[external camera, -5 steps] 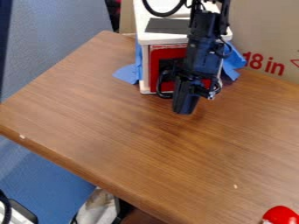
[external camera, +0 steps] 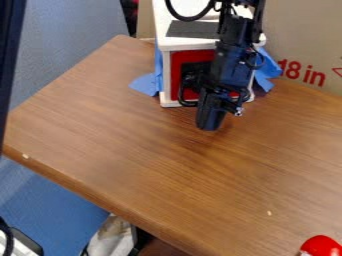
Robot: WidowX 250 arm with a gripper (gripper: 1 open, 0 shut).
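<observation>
The black robot gripper (external camera: 210, 116) hangs over the wooden table (external camera: 160, 180), its tip pointing down in front of the red panel (external camera: 190, 71) of a white-framed box (external camera: 170, 25). Its fingers are dark and seen from the side, so I cannot tell if they are open or shut or if anything is between them. Blue material (external camera: 146, 84) shows on both sides of the white box.
A cardboard box (external camera: 307, 40) stands at the back right. A red object (external camera: 321, 247) sits at the lower right corner. The middle and left of the table are clear, with the table's edge along the left.
Everything looks nearly the same.
</observation>
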